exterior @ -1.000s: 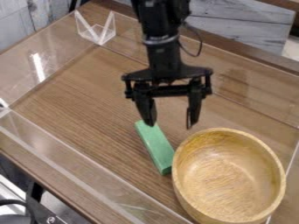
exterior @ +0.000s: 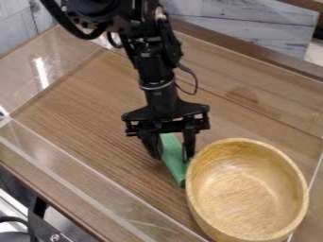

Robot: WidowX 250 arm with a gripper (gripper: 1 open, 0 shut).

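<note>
My black gripper [exterior: 169, 146] hangs at the centre of the camera view, its fingers low over a green elongated block [exterior: 175, 164] lying on the wooden table, partly hidden behind them. The fingers stand on either side of the block's upper part; whether they touch it I cannot tell. To the right, close beside the block, is a large pale yellow bowl [exterior: 246, 198].
The wooden table [exterior: 76, 113] is clear to the left and at the back right. Its edge runs along the lower left, with dark cables beyond. A grey wall [exterior: 259, 28] stands behind.
The arm and gripper have come down and toward the front left, onto the far end of the green block. The block has shifted slightly to the right, and the bowl looks unmoved.
</note>
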